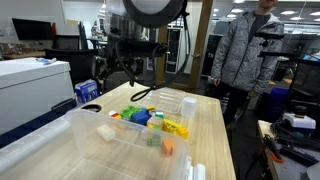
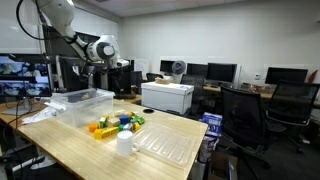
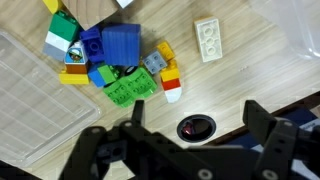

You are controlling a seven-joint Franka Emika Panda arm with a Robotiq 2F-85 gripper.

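My gripper stands open in the wrist view, its two dark fingers wide apart with nothing held. Bare table and a small dark round object show between them. Ahead lie a green brick, a blue block, a small red and white piece and other coloured bricks. A cream brick lies apart from them. In exterior view 1 the gripper hangs above the table, behind the clear bin and on the far left side of the brick pile.
A white mug stands near the bricks, with a clear flat tray or lid beside it. The clear bin has tall walls. A blue box is near the far edge. Bare tabletop lies in front of the mug.
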